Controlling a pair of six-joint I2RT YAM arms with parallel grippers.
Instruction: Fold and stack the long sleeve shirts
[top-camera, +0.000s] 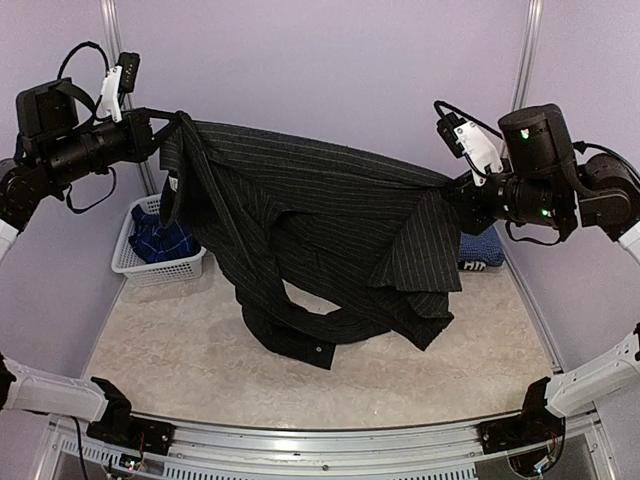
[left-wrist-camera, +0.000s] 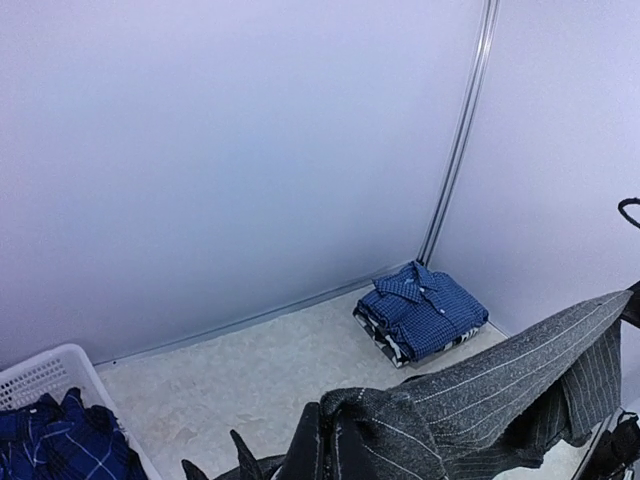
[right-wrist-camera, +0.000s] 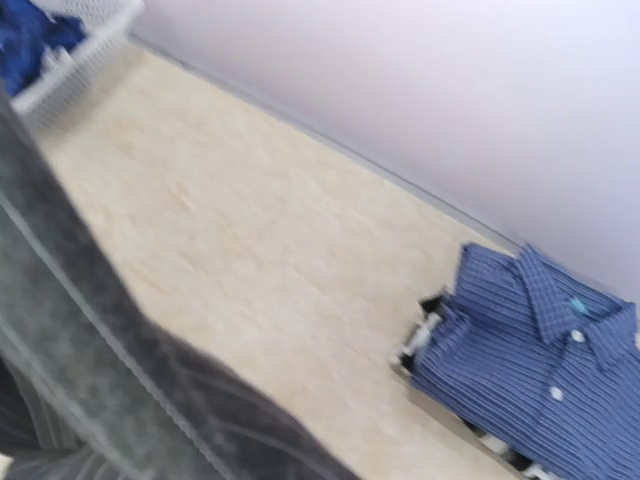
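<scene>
A dark pinstriped shirt (top-camera: 320, 190) hangs stretched in the air between my two grippers, its lower folds and a cuff drooping over the table. At the upper left, my left gripper (top-camera: 172, 120) is shut on one edge of it; in the left wrist view the fingers (left-wrist-camera: 322, 445) pinch the dark cloth. My right gripper (top-camera: 455, 190) is shut on the other end, its fingertips largely hidden by fabric and its own body. Close grey cloth (right-wrist-camera: 90, 320) fills the lower left of the right wrist view. Folded shirts, a blue checked shirt (left-wrist-camera: 425, 308) on top, lie at the back right.
A white basket (top-camera: 160, 270) with a crumpled dark blue plaid shirt (top-camera: 160, 238) stands at the back left. Walls close in the back and both sides. Bare tabletop (top-camera: 180, 350) shows below the hanging shirt.
</scene>
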